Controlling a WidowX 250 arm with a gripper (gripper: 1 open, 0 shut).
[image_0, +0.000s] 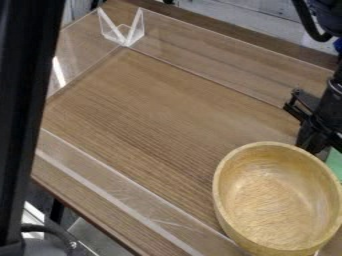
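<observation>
My black gripper (309, 135) is at the right edge of the view, just above and behind the rim of a large round wooden bowl (278, 196). Its fingers look drawn together, with nothing visible between them, and it is partly cut off by the frame. Beside the bowl, under the gripper, part of a green object (334, 166) shows at the right edge.
The wooden table (147, 110) is mostly clear left of the bowl, with clear tape strips along it. A folded clear plastic piece (122, 30) stands at the back left. A black post (20, 90) runs down the left side.
</observation>
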